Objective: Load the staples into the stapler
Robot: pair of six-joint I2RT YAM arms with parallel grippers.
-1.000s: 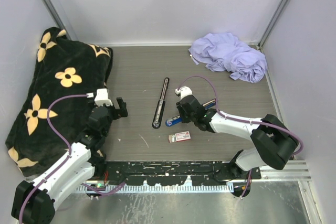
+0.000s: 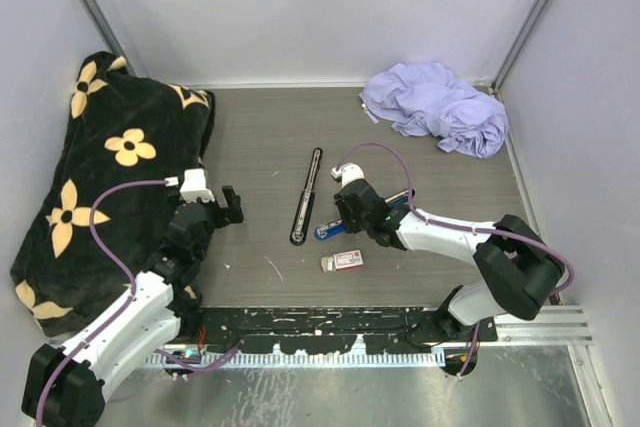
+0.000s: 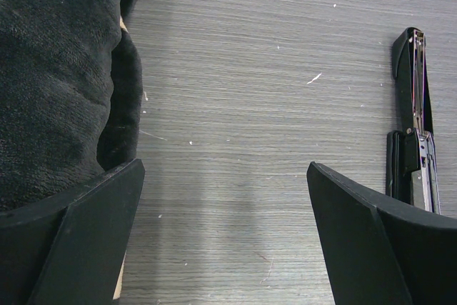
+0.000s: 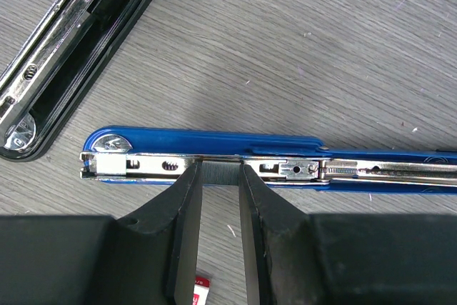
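The blue stapler lies opened flat on the table, its metal channel exposed. My right gripper is shut on a grey strip of staples at that channel; whether the strip is seated cannot be told. A black stapler, also opened out, lies to the left, and in the left wrist view too. A small red-and-white staple box lies in front of the blue stapler. My left gripper stands open with nothing between its fingers, left of the black stapler.
A black flowered cloth covers the left side. A lilac cloth lies at the back right. The table is clear at the back middle.
Very little differs; the right gripper stays over the blue stapler, and the left arm has not moved.
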